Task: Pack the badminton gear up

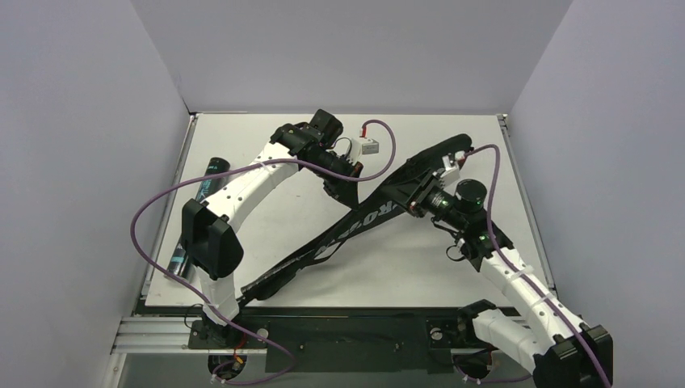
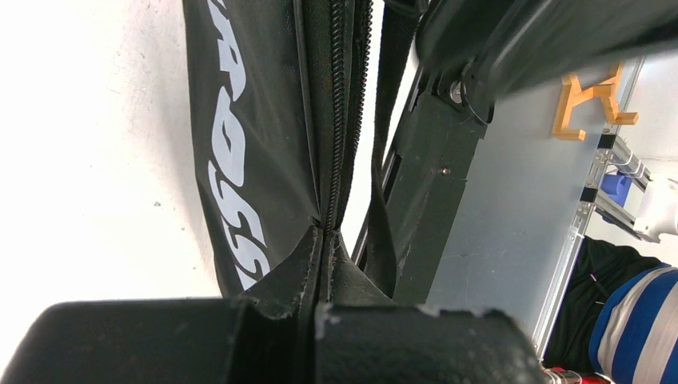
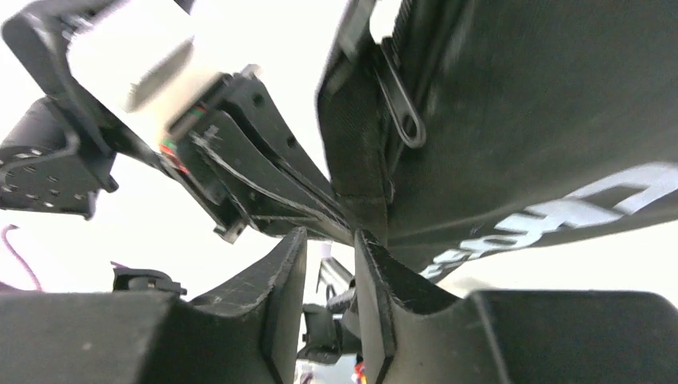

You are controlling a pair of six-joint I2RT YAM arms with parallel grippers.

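Observation:
A long black racket bag with pale lettering lies diagonally across the white table. Its zipper runs down to my left gripper, whose fingertips are shut on the bag's fabric beside the zipper's edge. A zipper pull hangs on the bag in the right wrist view, above and right of the right fingertips. My right gripper is part open beside the bag, with a gap between its fingers and nothing seen held there. Whether any racket is inside the bag is hidden.
A dark shuttlecock tube lies along the table's left side, partly behind the left arm. Clear tabletop shows at the front right. Purple cables loop over both arms.

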